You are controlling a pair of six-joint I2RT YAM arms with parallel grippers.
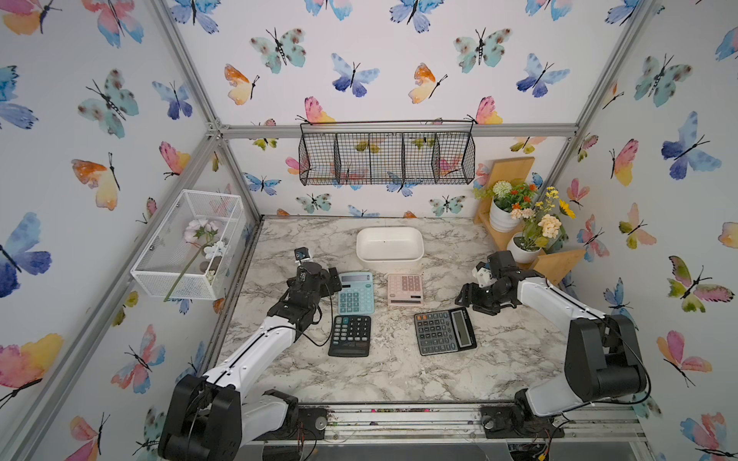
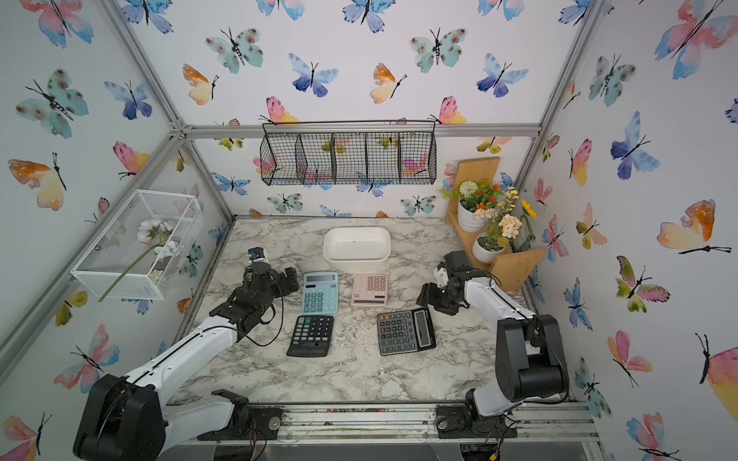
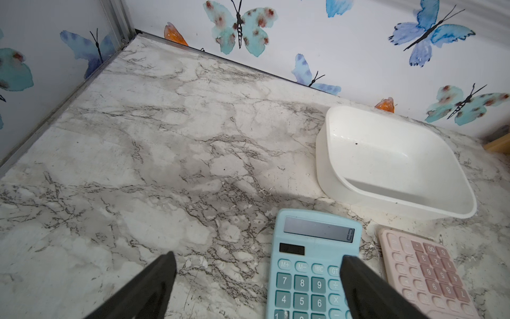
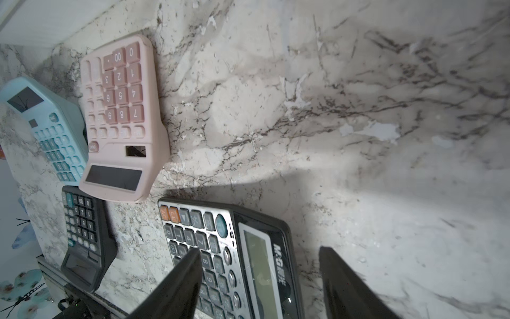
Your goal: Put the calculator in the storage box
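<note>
The storage box appears to be the white open-topped tub (image 1: 389, 261), empty at the back middle of the table. Four calculators would be several: a light blue one (image 3: 318, 252), a pink one (image 4: 154, 154), a small black one (image 1: 350, 338) and a large grey-black one (image 4: 233, 228) lie flat in front of it. Beside the blue calculator, above the table, my left gripper has its fingers apart, one overlapping that calculator in the wrist view. My right gripper stands open over the large calculator's display end, nothing held.
Flower pots (image 1: 526, 249) stand on a wooden shelf (image 1: 559, 265) at the back right. A wire basket (image 1: 386, 157) hangs on the back wall, and a white mesh basket (image 1: 177, 288) on the left. Bare tabletop lies right of the tub.
</note>
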